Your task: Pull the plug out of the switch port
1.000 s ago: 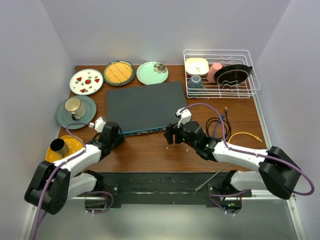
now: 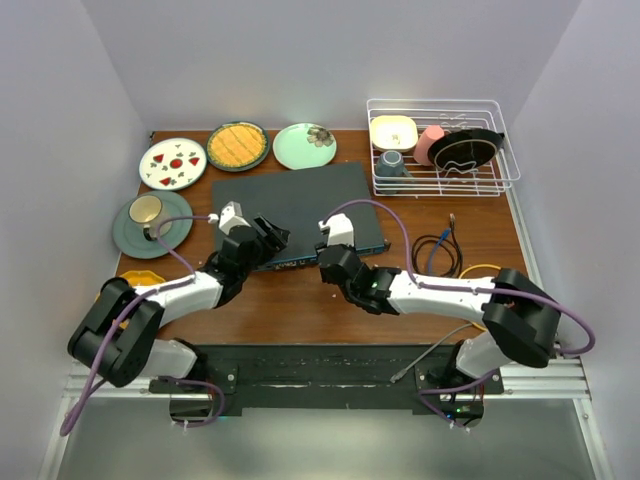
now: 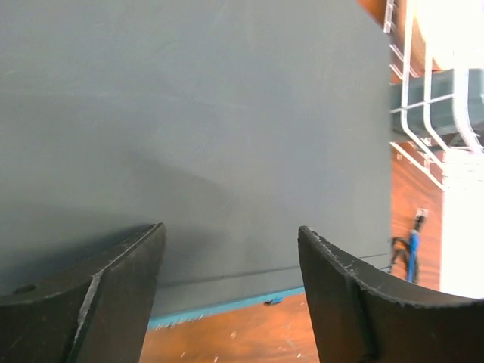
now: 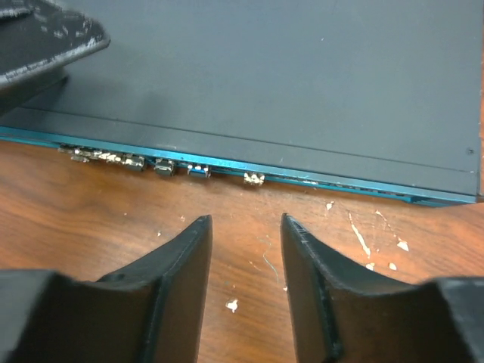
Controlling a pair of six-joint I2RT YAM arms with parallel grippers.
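The dark switch (image 2: pixel 300 200) lies flat mid-table, its ported edge (image 4: pixel 253 178) toward me, with several metal port fittings along it; I cannot make out a plug. My left gripper (image 2: pixel 275 235) is open over the switch's left-middle top, nothing between its fingers. My right gripper (image 2: pixel 325 255) points at the front edge from just in front; its fingertips show a small gap over bare wood, with nothing visible between them.
A dish rack (image 2: pixel 440 180) stands back right, plates (image 2: pixel 305 146) line the back, a cup on a plate (image 2: pixel 130 235) sits left. Coiled cables (image 2: pixel 450 250) lie right. Bare wood spans the front.
My left gripper has risen from the switch's front-left corner and moved rightward over its top. My right gripper has moved left along the front edge.
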